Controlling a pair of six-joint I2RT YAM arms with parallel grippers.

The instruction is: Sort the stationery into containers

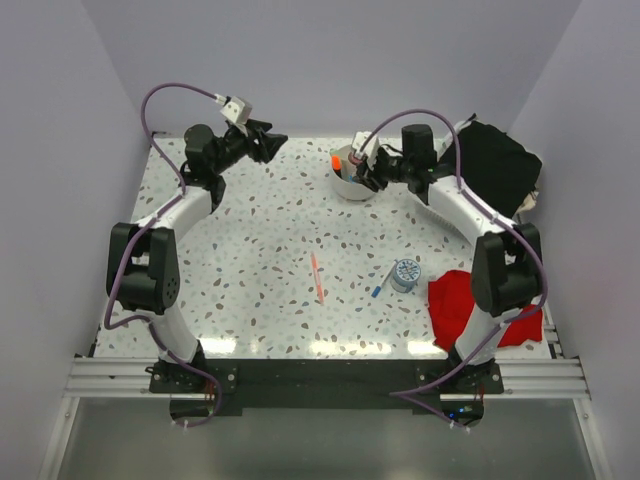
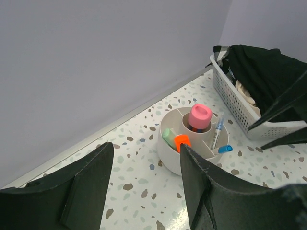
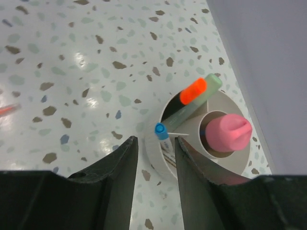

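Observation:
A white divided round container [image 2: 168, 153] at back centre holds an orange-capped marker [image 3: 192, 92], a pale green item [image 3: 212, 85], a blue-capped pen [image 3: 161, 132] and a pink item [image 2: 200, 115]. My right gripper is over the container's near side, fingers apart, nothing visible held. My left gripper hangs to the container's left, fingers apart and empty. A red pen [image 1: 316, 277] lies mid-table; a blue-capped pen [image 1: 382, 283] lies beside a round blue-lidded tin [image 1: 406, 272].
A white basket [image 2: 230, 96] with black cloth stands at back right. A red cloth [image 1: 450, 305] lies at front right. The left and middle table are mostly clear, with walls around.

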